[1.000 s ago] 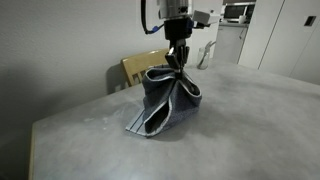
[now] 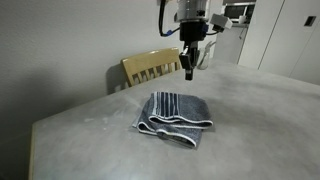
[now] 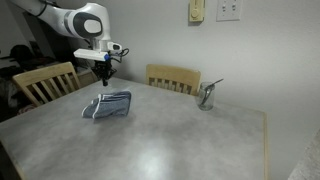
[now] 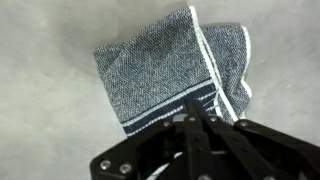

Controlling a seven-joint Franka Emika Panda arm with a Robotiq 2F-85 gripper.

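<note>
A dark blue-grey towel (image 2: 172,122) with white edges and a striped band lies folded and rumpled on the grey table. Its layers overlap loosely, with one white-edged fold facing the front in exterior view 1. Above the towel hangs my gripper (image 2: 188,74), pointing down, and a gap shows between its tips and the cloth. From the wrist, the towel (image 4: 165,75) spreads out below, its striped band partly covered by the dark fingers. Whether the fingers are parted is too small and dark to tell. In exterior view 2 the towel (image 3: 108,104) rests near the table's left side.
Wooden chairs (image 3: 172,78) stand behind and to the left of the table. A clear glass jar with a utensil in it (image 3: 207,97) is near the back edge. The table (image 3: 190,140) is bare to the right and front of the towel.
Earlier the towel hung bunched up from my gripper, its lower part on the table. It has dropped flat, and the gripper is now clear above it.
</note>
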